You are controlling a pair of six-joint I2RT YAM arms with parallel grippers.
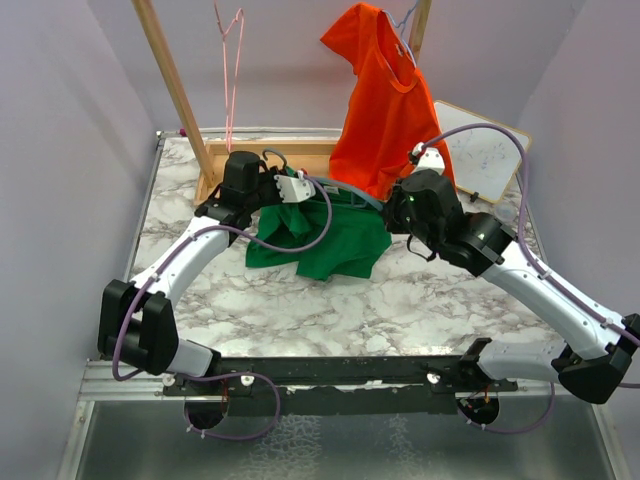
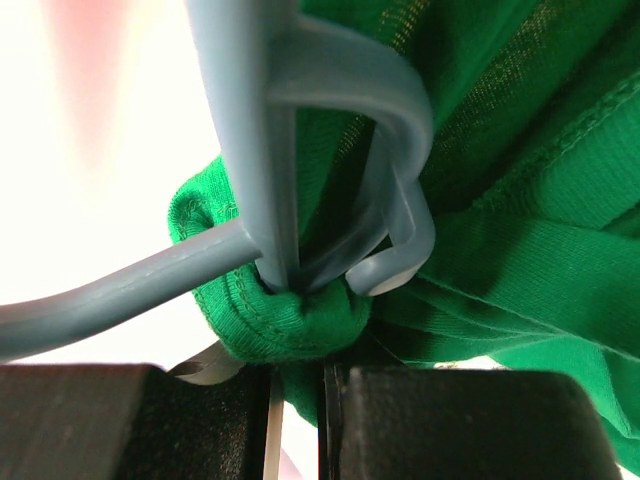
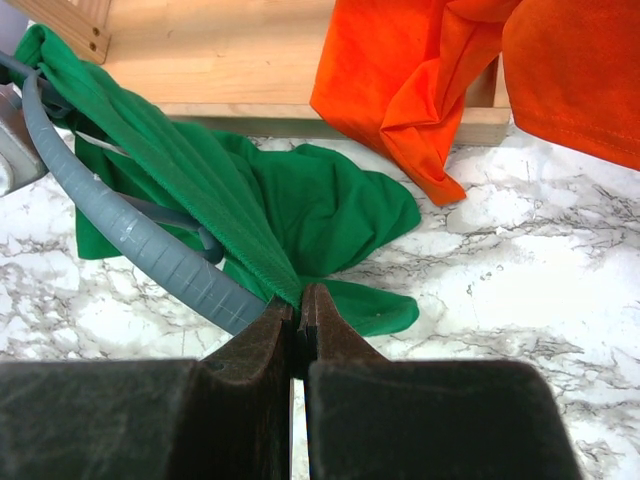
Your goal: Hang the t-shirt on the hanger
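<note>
A green t-shirt (image 1: pixel 330 250) is stretched over a grey-blue hanger (image 1: pixel 345 190) between my grippers, its lower part draped on the marble table. My left gripper (image 1: pixel 285 190) is shut on the shirt; in the left wrist view the green collar (image 2: pixel 280 320) wraps round the hanger's hook end, just above the fingers (image 2: pixel 450 420). My right gripper (image 1: pixel 395 210) is shut at the other end, where the shirt and hanger (image 3: pixel 180 260) run to its fingertips (image 3: pixel 300 310); exactly what is between them is hard to tell.
An orange shirt (image 1: pixel 375 110) hangs on a wooden rack (image 1: pixel 175 90) behind, with an empty pink hanger (image 1: pixel 230 70) at left. A wooden base (image 3: pixel 220 50) lies behind the green shirt. A whiteboard (image 1: pixel 485 150) stands back right. The front table is clear.
</note>
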